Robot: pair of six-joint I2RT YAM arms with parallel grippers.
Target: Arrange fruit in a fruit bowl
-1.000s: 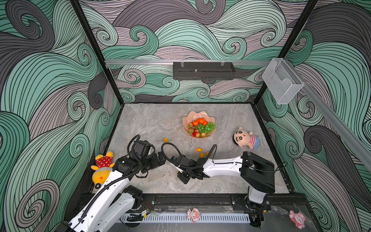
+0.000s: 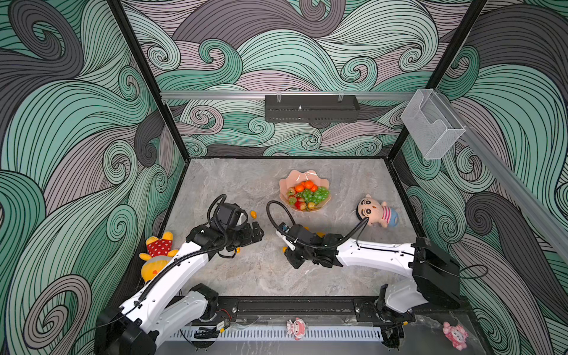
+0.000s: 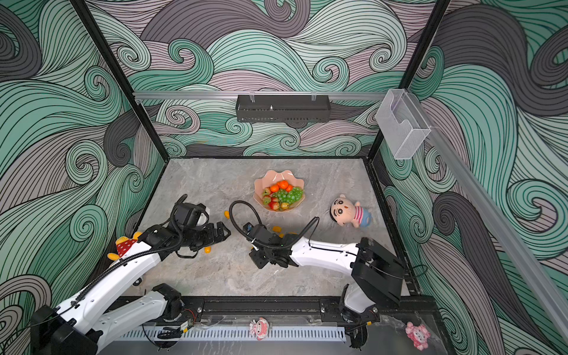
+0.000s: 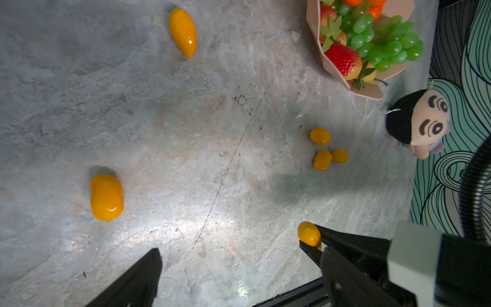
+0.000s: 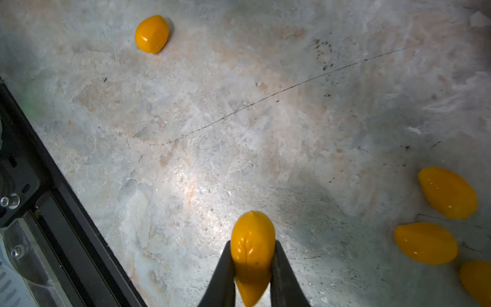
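Observation:
The pink scalloped bowl (image 2: 285, 190) holds oranges, grapes, red and green fruit at the back centre. My right gripper is shut on a small yellow fruit (image 5: 251, 245), held off the table. My left gripper (image 2: 254, 232) hangs open over the table, left of the right one, nothing between its fingers. Below it, separate yellow fruits lie on the table, one (image 4: 182, 32) toward the back, another (image 4: 106, 197) nearer the front. Three more yellow fruits (image 4: 320, 136) lie together in front of the bowl, partly hidden by the right arm in the top views.
A boy plush toy (image 2: 374, 211) lies on the table at the right, and a yellow-and-red plush (image 2: 155, 266) sits at the left edge. The back corners of the grey table are clear.
My right arm has moved rightward and up toward the back, carrying the yellow fruit. My left arm has shifted right and slightly toward the back.

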